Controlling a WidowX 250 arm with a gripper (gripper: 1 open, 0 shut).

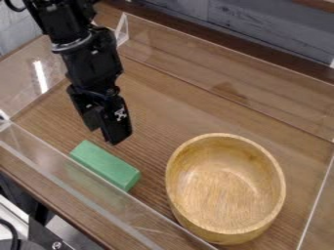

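My black gripper (107,125) hangs at the centre left, open, its fingertips above and behind a green rectangular block (104,166) that lies flat on the wooden surface near the front. A round, light yellow bowl (225,210) sits to the right of the block, apart from it.
The wooden work surface (209,98) is clear in the middle and toward the back. Transparent walls run along its left and front edges and at the right. Grey wooden planks stand behind at the top.
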